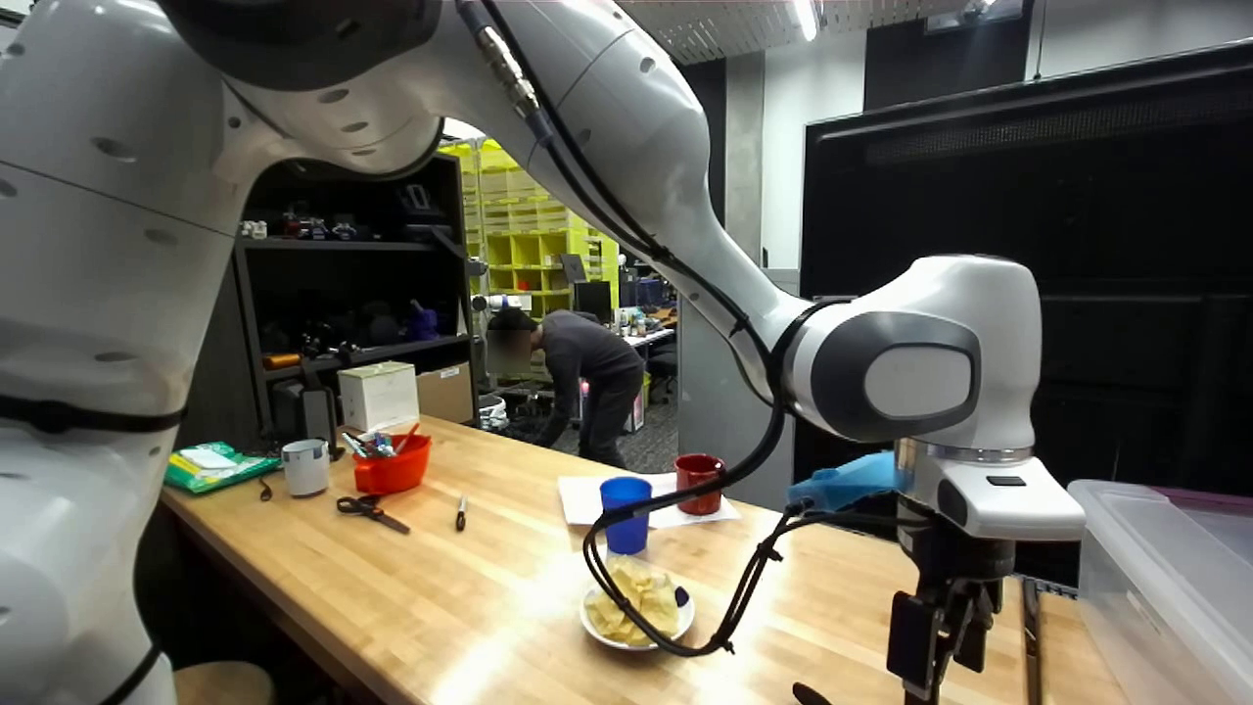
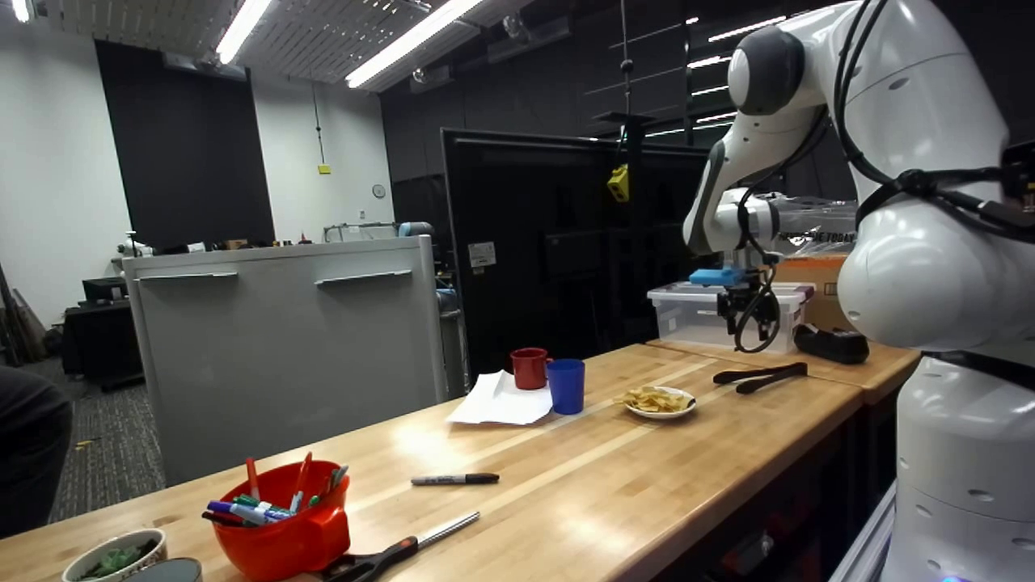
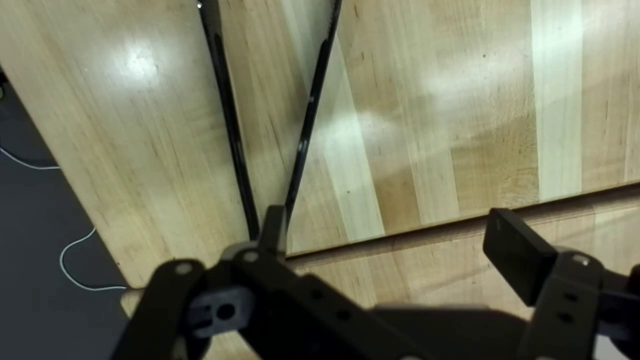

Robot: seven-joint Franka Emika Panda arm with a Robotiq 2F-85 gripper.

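My gripper is open, with nothing between its fingers. Black tongs (image 3: 312,108) lie spread in a V on the wooden table, their joined end partly hidden behind the left finger (image 3: 276,231) in the wrist view. In exterior view 2 the gripper (image 2: 749,315) hangs above the tongs (image 2: 762,377), apart from them. Only a dark tip of the tongs (image 1: 808,694) shows at the bottom of exterior view 1, left of the gripper (image 1: 942,646). A white plate (image 2: 664,415) of chips (image 2: 655,398) sits nearby.
Behind the plate stand a blue cup (image 1: 626,517) and a red mug (image 1: 700,484), with white paper (image 1: 580,499) under or beside them. A clear bin (image 1: 1163,587) borders the gripper's right. A red pen container (image 1: 394,468), scissors (image 1: 373,512) and marker (image 2: 456,479) lie farther off.
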